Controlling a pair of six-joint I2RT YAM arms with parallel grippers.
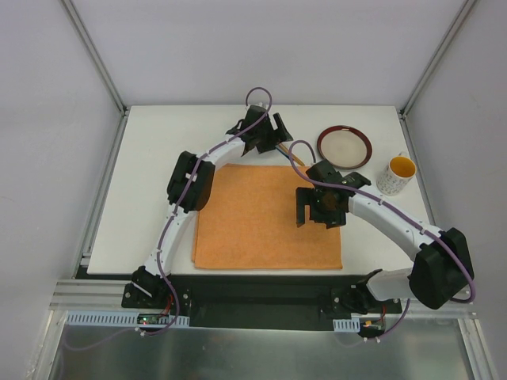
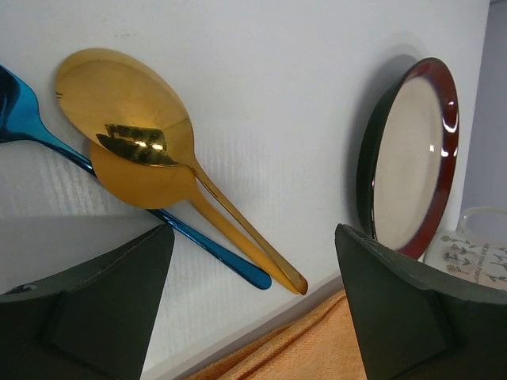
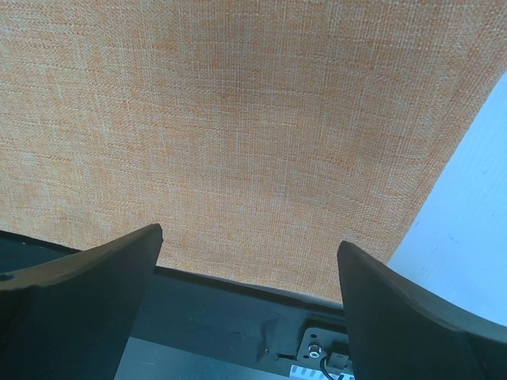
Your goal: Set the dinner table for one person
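Observation:
Two gold spoons lie one over the other in the left wrist view, the upper spoon point(image 2: 131, 99) partly covering the lower spoon point(image 2: 218, 218). A blue utensil point(image 2: 210, 245) passes beneath them, its head cut off by the left edge. My left gripper is open above their handles and holds nothing. In the top view, the left gripper point(image 1: 279, 133) hides most of the cutlery. My right gripper point(image 1: 315, 214) hangs open and empty over the orange placemat point(image 1: 253, 229). At the back right, a red-rimmed plate point(image 1: 344, 148) stands near a white mug point(image 1: 393, 176).
The white table point(image 1: 142, 174) is clear at the left. Along its front runs a dark edge point(image 3: 222, 309), below the right gripper's view of the placemat. The right arm point(image 1: 392, 218) reaches across the table's right side, close to the mug.

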